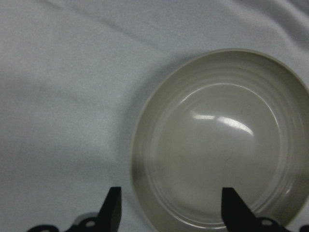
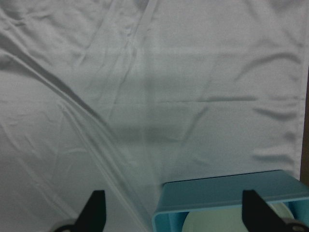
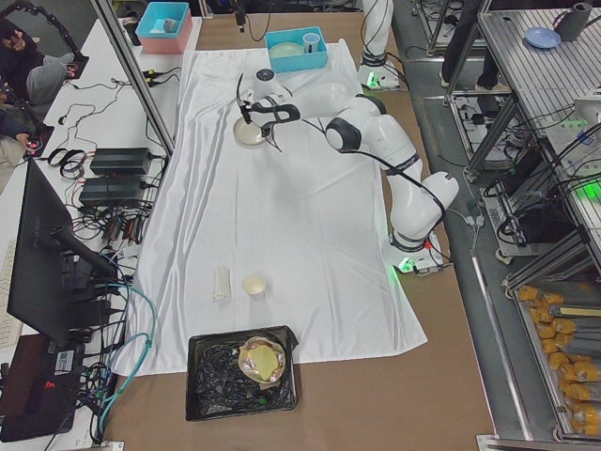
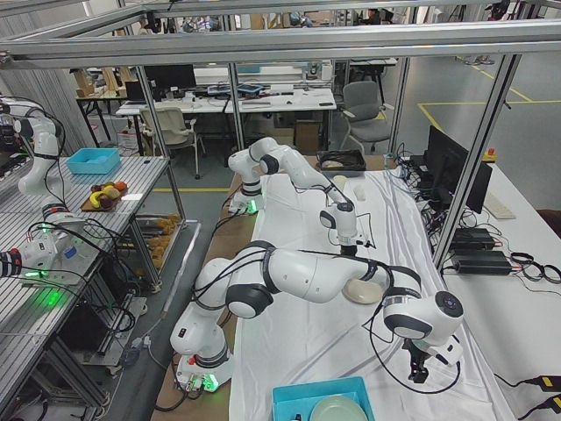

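Observation:
A shallow beige dish [image 1: 217, 154] lies on the white cloth, seen also in the camera left view [image 3: 246, 133] partly behind the arm. My left gripper hovers over its near left rim, fingers apart, nothing between them. My right gripper is open above the near edge of a blue bin [image 2: 217, 188], which holds a pale plate [image 2: 212, 222]; in the camera right view that bin [image 4: 285, 403] stands at the near end of the cloth.
A small cream cup [image 3: 254, 284] and a pale upright object [image 3: 222, 285] stand near the cloth's other end, beside a black tray [image 3: 207, 395] with a round item [image 3: 262, 360]. The cloth's middle is clear. A monitor and cables line one side.

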